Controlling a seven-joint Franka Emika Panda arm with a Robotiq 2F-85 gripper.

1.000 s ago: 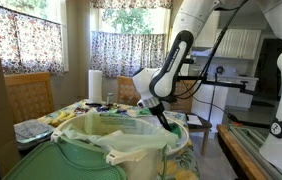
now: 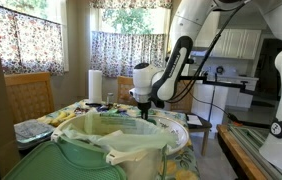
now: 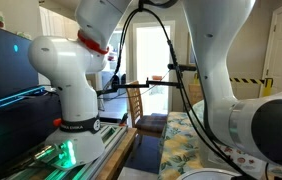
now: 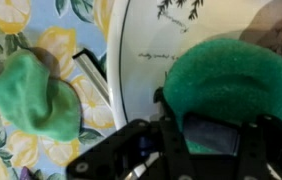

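A fuzzy green pad (image 4: pixel 226 78), perhaps a sponge or folded cloth, fills the right half of the wrist view. My gripper is shut on it, with a dark block-like part (image 4: pixel 211 134) showing between the fingers. Beneath the pad lies a white round plate or board (image 4: pixel 146 45) with dark plant drawings and faint marks. In exterior view 1 the gripper (image 2: pixel 146 106) is low over the table, small and partly hard to make out. Exterior view 2 shows the arm, but its fingertips are not clear there.
Left of the plate a crumpled green cloth (image 4: pixel 31 95) lies on the lemon-patterned tablecloth (image 4: pixel 66 45), near a white strip-like object (image 4: pixel 93 78). A lined white bin (image 2: pixel 116 140) stands in front, a paper towel roll (image 2: pixel 95 86) behind.
Over the last second my gripper has moved left and away from exterior view 1's camera, staying low over the table. The bin and the other items there look unmoved.
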